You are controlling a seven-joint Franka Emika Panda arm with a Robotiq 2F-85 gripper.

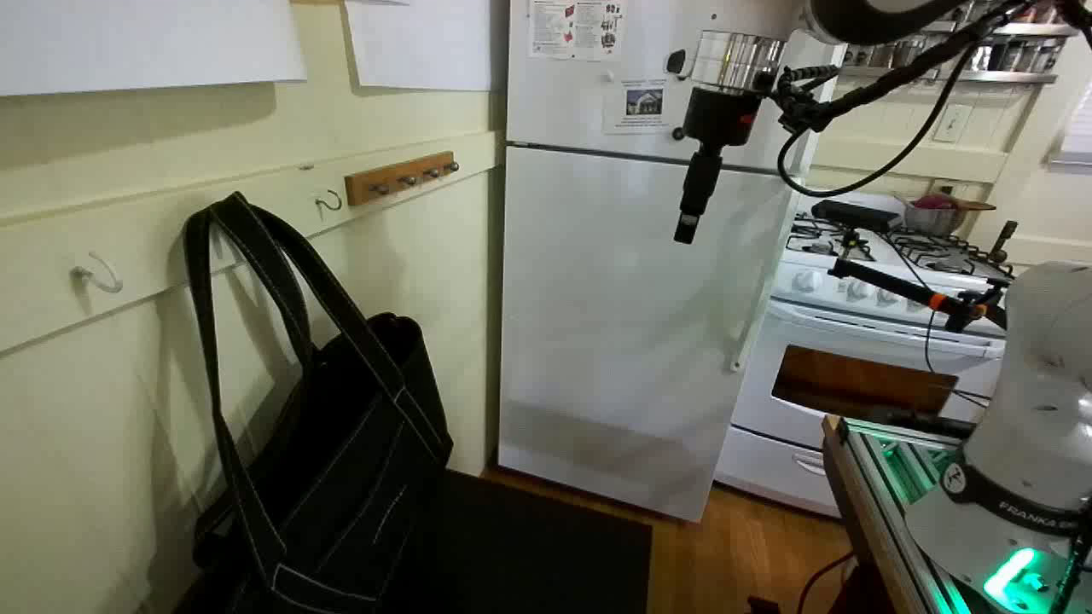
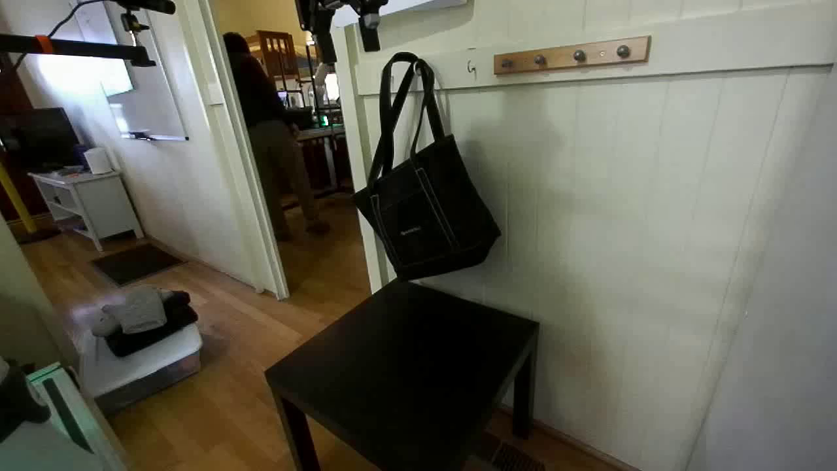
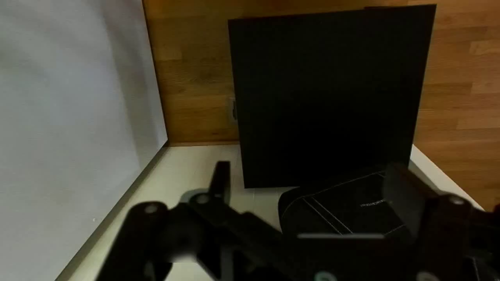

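Note:
A black tote bag (image 1: 343, 450) with pale stitching hangs by its straps against the wall in both exterior views. Its hook is mostly hidden behind the straps in exterior view 2, where the bag (image 2: 431, 216) hangs over the far corner of a black table (image 2: 392, 353). My gripper (image 1: 688, 231) points down in front of the fridge, well above the table. Only its lower part shows at the top of the second exterior view. The wrist view has its fingers (image 3: 221, 180) spread wide with nothing between them, the tote bag (image 3: 347, 206) lying farther below.
On the wall, a wooden peg rack (image 2: 573, 55) is empty, with a bare metal hook (image 1: 328, 201) beside it. The white fridge (image 1: 614, 327) stands behind my arm, and a stove (image 1: 870, 338) to its right. The tabletop looks clear.

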